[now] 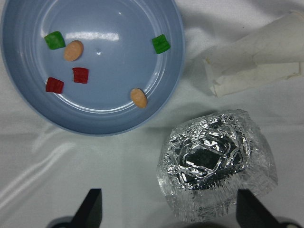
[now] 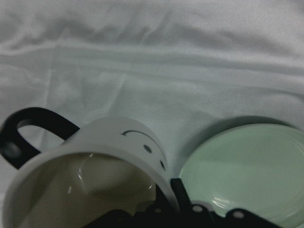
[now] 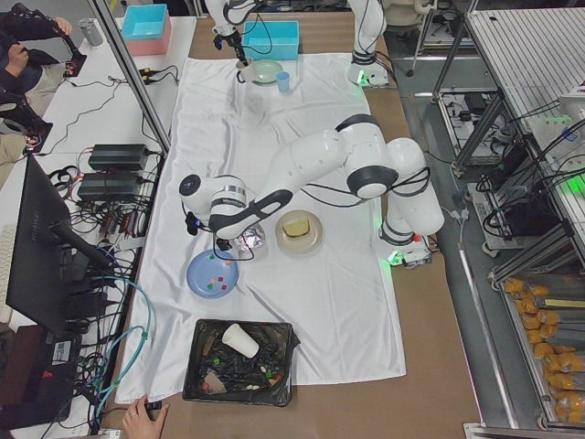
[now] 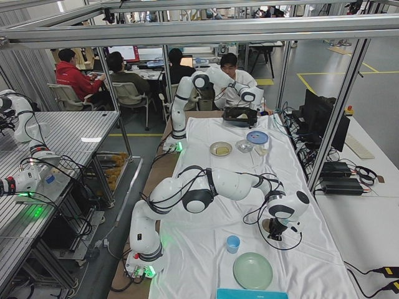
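My left gripper stands open over a crumpled foil bowl (image 1: 211, 161), beside a blue plate (image 1: 104, 57) with green and red squares and tan pieces. A pale wrapper (image 1: 251, 57) lies right of the plate. In the right wrist view, my right gripper is shut on the rim of a white mug (image 2: 111, 133) with a black handle and drawn face. A pale green plate (image 2: 247, 171) is close beside the mug.
A blue cup (image 4: 233, 244) and turquoise bin (image 4: 252, 293) are near the right arm. A tan plate (image 3: 288, 245) with a yellow item and a black lined tray (image 3: 210, 375) are near the left arm. Mid-table cloth is mostly clear.
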